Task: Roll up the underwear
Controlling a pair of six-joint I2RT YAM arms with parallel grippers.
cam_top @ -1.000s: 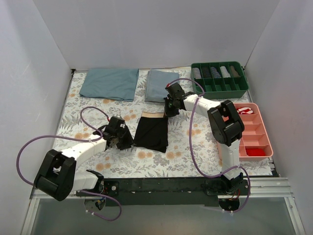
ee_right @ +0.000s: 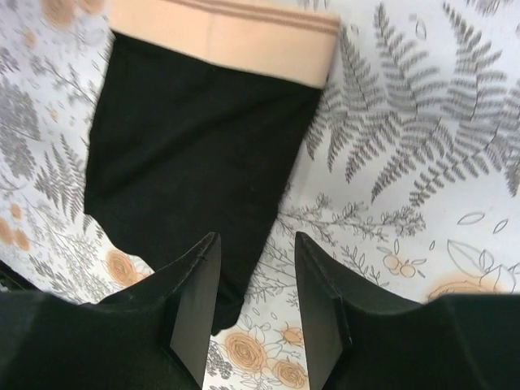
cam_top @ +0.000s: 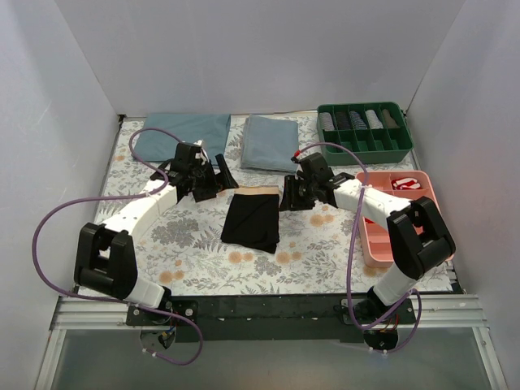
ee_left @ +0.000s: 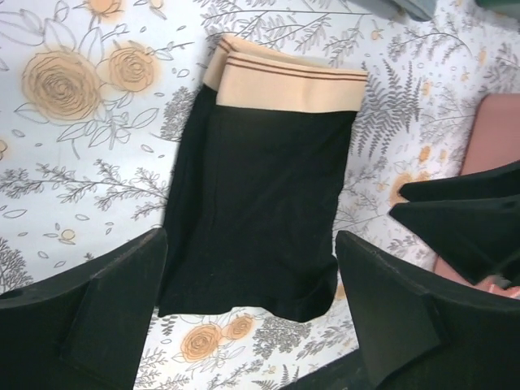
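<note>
The black underwear (cam_top: pixel 252 221) with its peach waistband (cam_top: pixel 257 191) lies folded flat on the floral cloth, waistband toward the back. Its lower right corner (ee_left: pixel 313 296) sticks out a little in the left wrist view. My left gripper (cam_top: pixel 231 181) is open, up at the left of the waistband, with no fabric between its fingers. At the right edge of the underwear, below the waistband, my right gripper (cam_top: pixel 284 197) stands open. In the right wrist view its left finger overlaps the garment's lower right side, with the garment's lower tip and floral cloth showing in the gap.
A green divided box (cam_top: pixel 366 150) holding several rolled items stands at the back right. In front of it is a pink divided box (cam_top: pixel 382 244) with red items, partly under my right arm. Folded blue-grey cloths (cam_top: pixel 270 142) lie at the back.
My left gripper has moved up and away from the garment's lower left corner toward the waistband. The right gripper has come forward and slightly right from the waistband's right end. The underwear looks unchanged.
</note>
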